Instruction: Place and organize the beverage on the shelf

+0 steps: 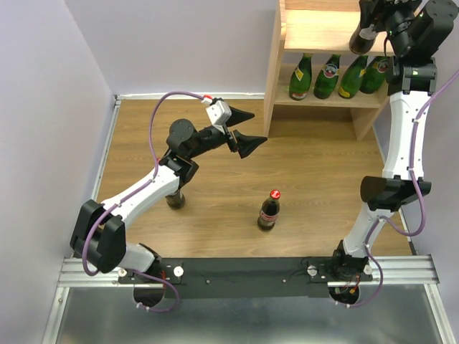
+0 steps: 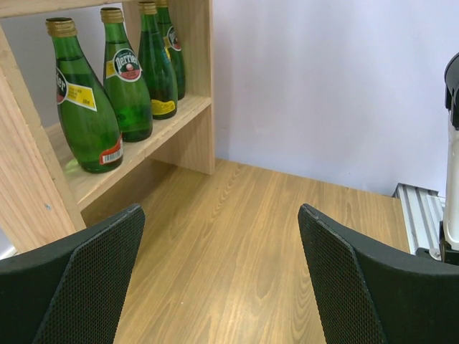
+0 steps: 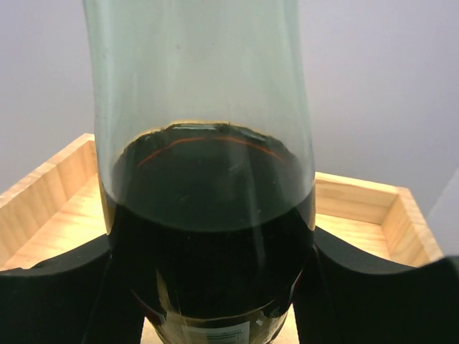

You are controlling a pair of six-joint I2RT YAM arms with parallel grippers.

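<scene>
A dark cola bottle (image 3: 208,186) fills the right wrist view, with my right gripper shut on it. In the top view this bottle (image 1: 361,40) is at the upper board's front edge; whether it touches the board cannot be told. The wooden shelf (image 1: 315,32) stands at the back right, with several green bottles (image 1: 301,77) upright on its lower level. My left gripper (image 1: 247,132) is open and empty above the table, left of the shelf. A red-capped cola bottle (image 1: 268,212) stands on the table's front middle. Another bottle (image 1: 175,200) is partly hidden by my left arm.
Bare wooden table (image 1: 308,168) lies between the shelf and the red-capped bottle. The shelf's upper board (image 3: 355,233) has a raised wooden rim and looks clear around the held bottle. A side post (image 2: 32,136) of the shelf stands close to my left gripper.
</scene>
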